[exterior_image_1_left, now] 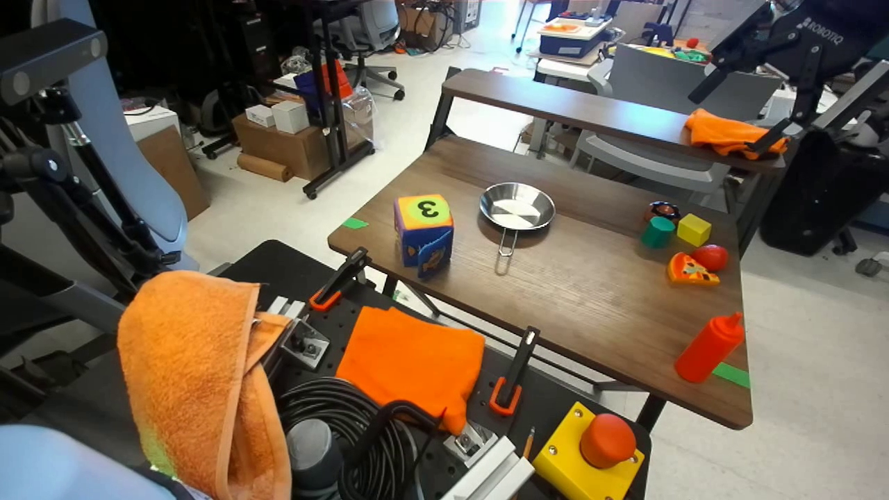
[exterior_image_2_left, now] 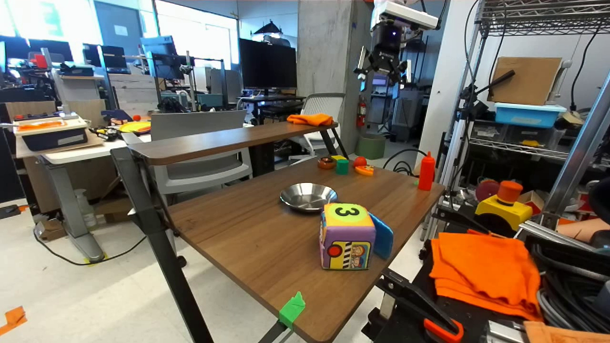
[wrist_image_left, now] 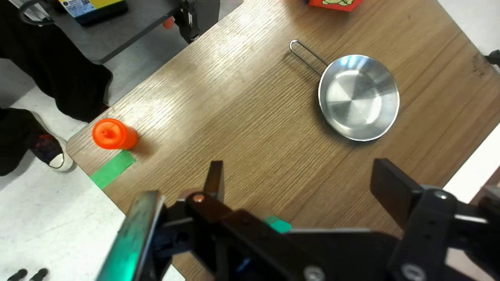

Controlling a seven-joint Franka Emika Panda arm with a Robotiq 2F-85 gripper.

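Observation:
My gripper (exterior_image_1_left: 731,117) stands open, high over the far right of the table in exterior view 1, with nothing between its fingers. In the wrist view its black fingers (wrist_image_left: 394,192) are spread wide above bare wood. A steel pan (exterior_image_1_left: 518,207) with a wire handle rests on the table, empty. Nearer the front edge sits a soft number cube (exterior_image_1_left: 423,235). Grouped at the right are a teal cylinder (exterior_image_1_left: 658,232), a yellow block (exterior_image_1_left: 694,229), a red ball (exterior_image_1_left: 710,257), a pizza slice (exterior_image_1_left: 692,270) and a dark round object (exterior_image_1_left: 663,212). A red squeeze bottle (exterior_image_1_left: 710,348) stands at the right corner.
A raised shelf (exterior_image_1_left: 567,108) runs along the table's back edge, with an orange cloth (exterior_image_2_left: 310,119) on its far end. Clamps and an emergency-stop box (exterior_image_1_left: 590,451) occupy the black cart in front. The table is clear between the pan and the red bottle.

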